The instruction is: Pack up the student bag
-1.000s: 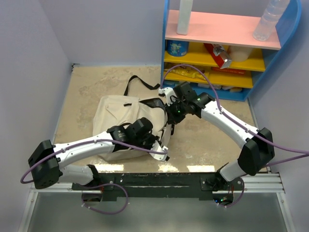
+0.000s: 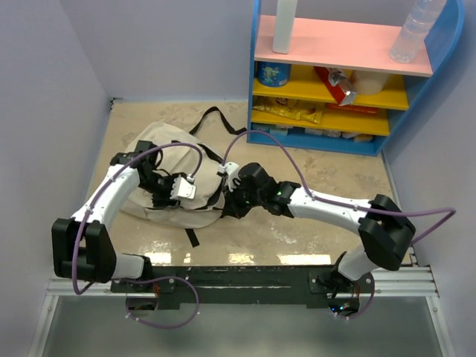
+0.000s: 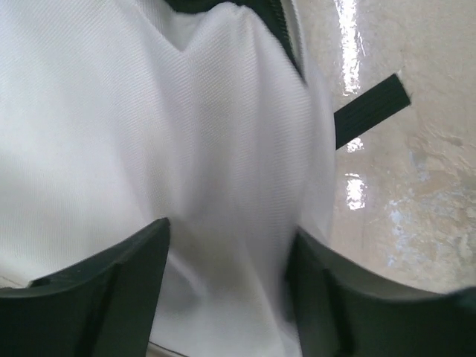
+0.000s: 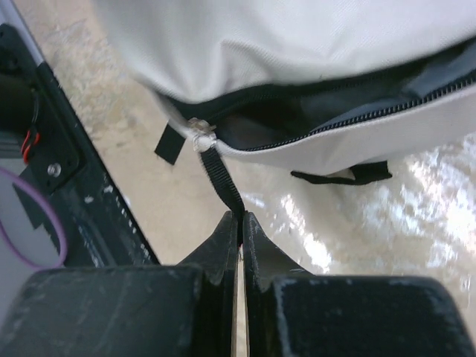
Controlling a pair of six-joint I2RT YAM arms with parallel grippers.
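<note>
The white bag (image 2: pixel 171 163) lies crumpled on the floor at left centre. My left gripper (image 2: pixel 167 197) is low over it; in the left wrist view its blurred fingertips are apart, with white fabric (image 3: pixel 208 134) beneath and between them. My right gripper (image 2: pixel 230 208) is at the bag's right end; in the right wrist view its fingers (image 4: pixel 223 253) are shut on a black zipper pull strap (image 4: pixel 223 178). The bag's zipper (image 4: pixel 335 126) is partly parted, showing a dark inside.
A shelf unit (image 2: pixel 320 44) with a water bottle (image 2: pixel 413 33), snack bags (image 2: pixel 290 110) and boxes stands at the back right. Bare floor (image 2: pixel 312 245) lies at front right. Dark straps lie beside the bag.
My left gripper has moved leftward across the bag. My right gripper has moved down and left, and the bag's right end with it. The bag has shifted left.
</note>
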